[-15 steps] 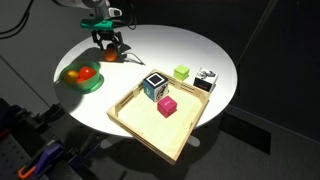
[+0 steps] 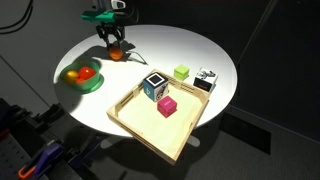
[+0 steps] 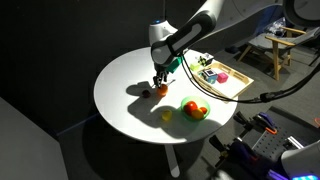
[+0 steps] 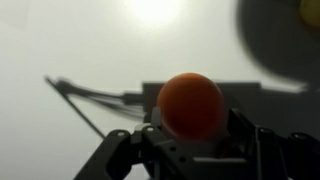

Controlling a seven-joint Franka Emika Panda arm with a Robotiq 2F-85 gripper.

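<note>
An orange ball-like object [image 4: 192, 106] sits between the fingers of my gripper [image 2: 115, 47], which is shut on it. In exterior view 1 the orange object [image 2: 116, 55] shows just under the fingertips, over the far left part of the white table. Exterior view 2 has the same orange object [image 3: 163, 90] below the gripper [image 3: 161, 82]. Whether it touches the tabletop is hard to tell. A green bowl [image 2: 93, 88] with red and orange round things stands nearer the front, apart from the gripper.
A wooden tray [image 2: 177, 148] holds a patterned cube [image 2: 155, 86] and a pink cube [image 2: 167, 106]. Behind it are a lime-green block [image 2: 181, 72] and a black-and-white box [image 2: 206, 79]. A yellow object [image 3: 167, 115] is beside the bowl in exterior view 2. The table's far middle is bare.
Arm and orange object have shifted slightly to the right in exterior view 1, the gripper staying around the object. Bowl, tray and blocks look unmoved.
</note>
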